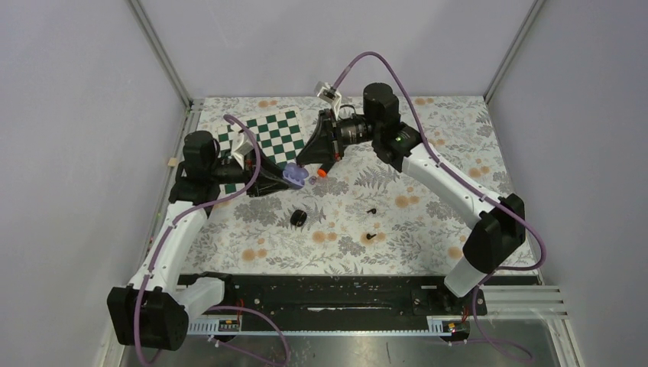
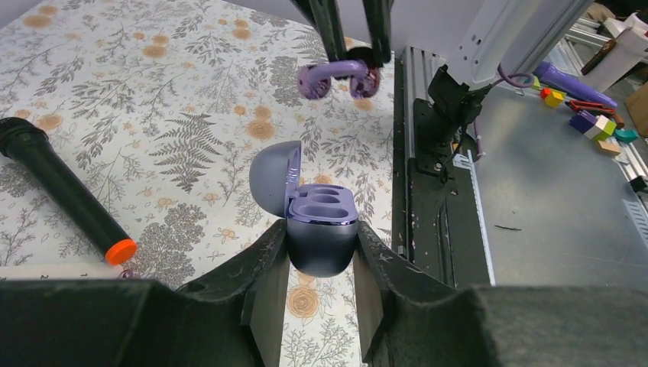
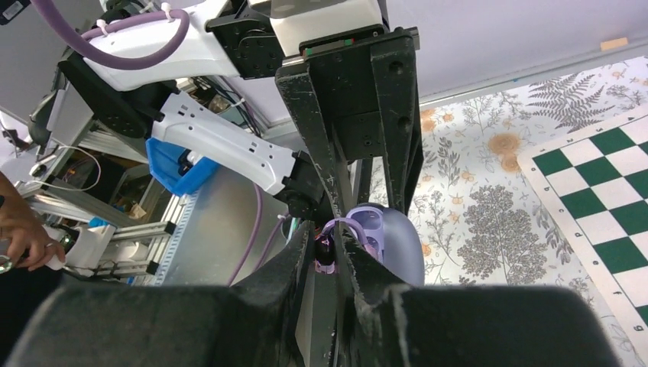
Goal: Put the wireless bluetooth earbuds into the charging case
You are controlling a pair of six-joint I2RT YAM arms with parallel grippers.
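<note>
The open lavender charging case (image 1: 295,174) is held by my left gripper (image 1: 283,180), which is shut on its base; in the left wrist view the case (image 2: 321,245) shows its lid raised and slots facing up. My right gripper is shut on a small purple earbud piece with a curved loop, seen also in the left wrist view (image 2: 336,70), raised above and beyond the case. In the right wrist view that piece overlaps the case (image 3: 401,245) behind it.
A checkered board (image 1: 267,134) lies at the back left. A dark cylinder with an orange end (image 2: 61,183), a black object (image 1: 299,218) and two small dark pieces (image 1: 370,236) lie on the patterned table. The right and front areas are mostly clear.
</note>
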